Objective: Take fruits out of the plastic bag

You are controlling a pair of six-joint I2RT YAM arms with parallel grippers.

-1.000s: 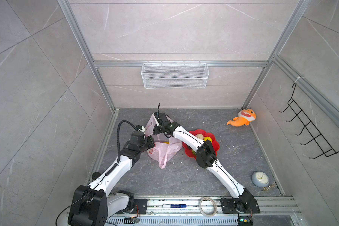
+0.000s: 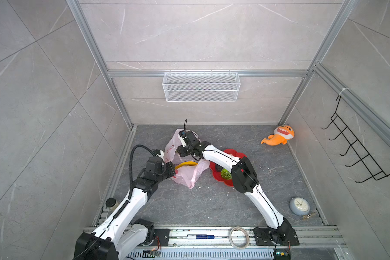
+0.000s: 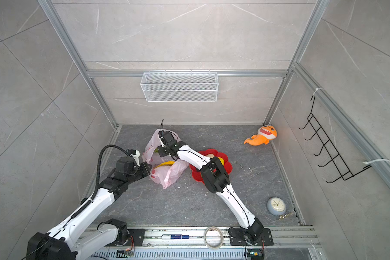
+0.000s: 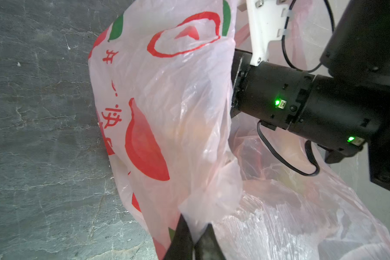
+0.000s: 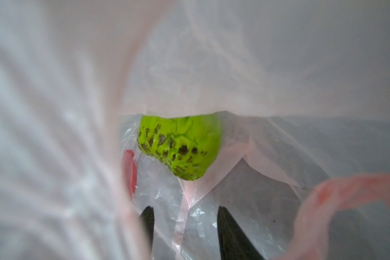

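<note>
The pinkish plastic bag lies on the table, its mouth spread between both arms. My left gripper is shut at its near-left side, pinching the thin film. Inside the bag my right gripper stands part open, nothing between its fingers. Just beyond its fingertips sits a bright green fruit with dark spots, its top hidden by film. A sliver of something red shows left of it. A yellow banana-like fruit shows in the bag's opening in the top left view.
A red flower-shaped tray holding fruits is partly under the right arm. An orange shark toy sits at the back right, a round clock at the front right. The table's right half is mostly bare.
My left gripper has shifted slightly left and toward the front, and the bag gapes wider, baring more of the yellow fruit. My right gripper has moved slightly right and toward the front.
</note>
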